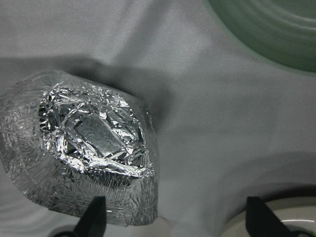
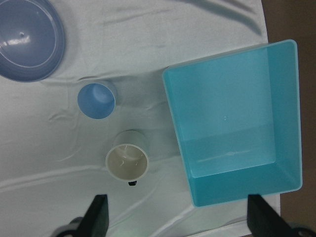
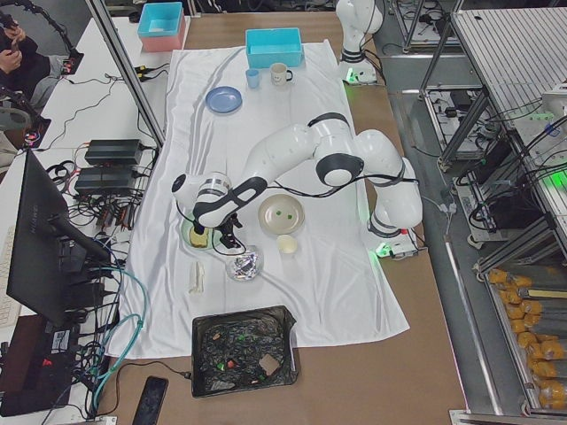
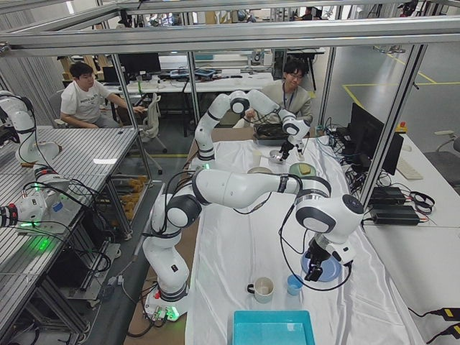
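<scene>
A crumpled silver foil in a clear container (image 3: pixel 244 263) (image 1: pixel 98 136) lies on the white cloth beside a green plate (image 1: pixel 266 24) with a yellow piece on it. My left gripper (image 3: pixel 229 237) hangs over this area, open, with the container beneath it at the left of its wrist view. My right gripper (image 4: pixel 314 267) is open above the other end, near a blue plate (image 2: pixel 27 42), blue cup (image 2: pixel 96 98), white mug (image 2: pixel 126 160) and cyan bin (image 2: pixel 227 118).
A beige plate (image 3: pixel 281 212) and a pale round item (image 3: pixel 287 243) are near the foil. A black tray (image 3: pixel 244 350) sits at the cloth's edge, and a monitor (image 3: pixel 40 239) and cables border the cloth's side. Free cloth lies between the two groups.
</scene>
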